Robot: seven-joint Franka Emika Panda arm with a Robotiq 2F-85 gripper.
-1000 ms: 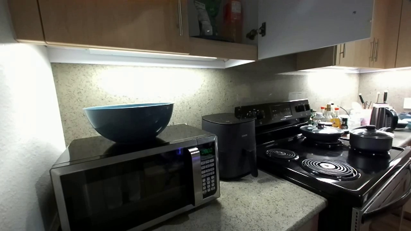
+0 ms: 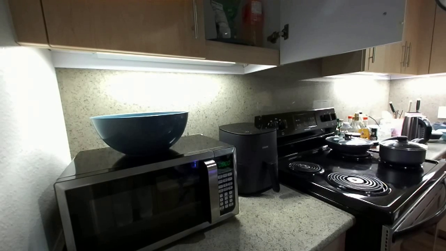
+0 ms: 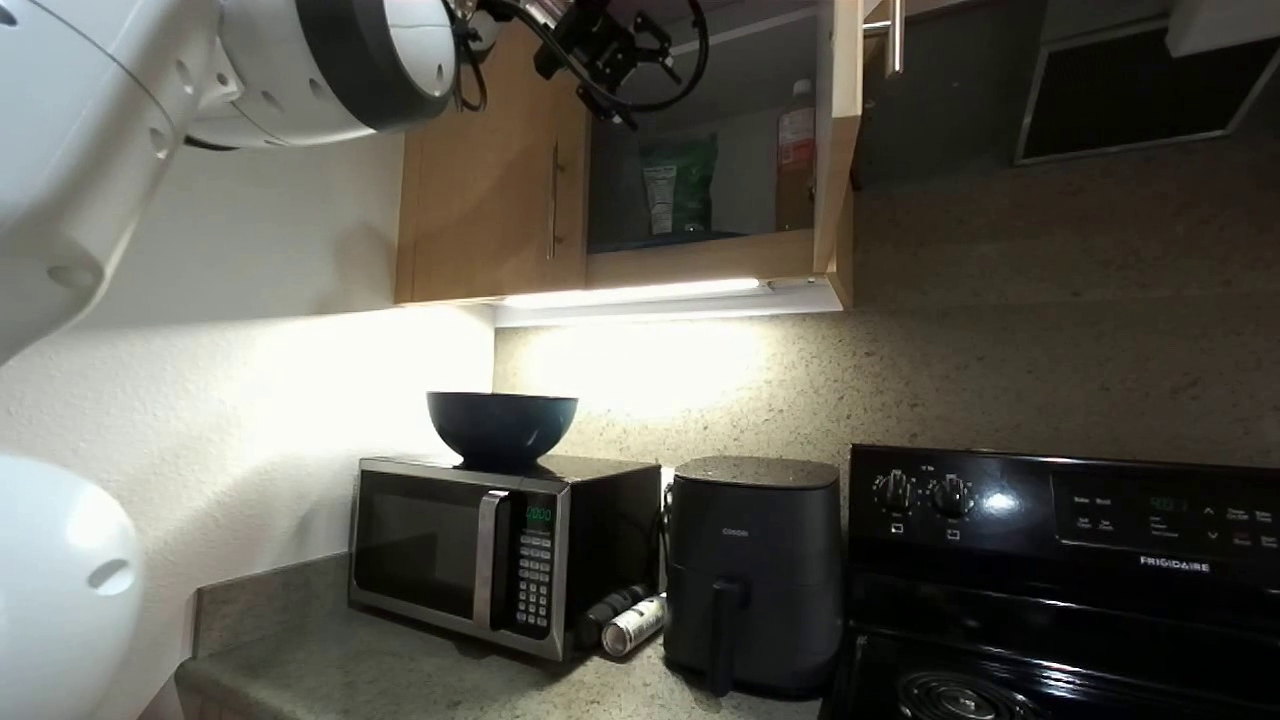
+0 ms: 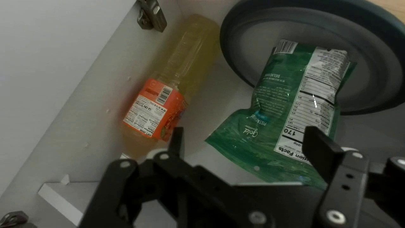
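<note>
Inside the open upper cabinet, a green pistachio bag (image 4: 273, 98) stands on a dark round dish (image 4: 364, 72), as the wrist view shows. Beside it stands a bottle of yellowish liquid with an orange label (image 4: 155, 108). My gripper is open, its two dark fingers (image 4: 320, 152) wide apart with nothing held. The right finger overlaps the bag's lower part in that view; whether they touch, I cannot tell. In exterior view 2 the gripper (image 3: 642, 72) hangs high in front of the cabinet opening, above the bag (image 3: 680, 186) and left of the bottle (image 3: 794, 150).
The cabinet door (image 2: 343, 29) stands open on the right, and a closed door (image 3: 492, 204) flanks the opening on the left. Below are a microwave (image 2: 142, 196) bearing a blue bowl (image 2: 144, 134), an air fryer (image 2: 248, 159) and a stove (image 2: 355, 180) with pans.
</note>
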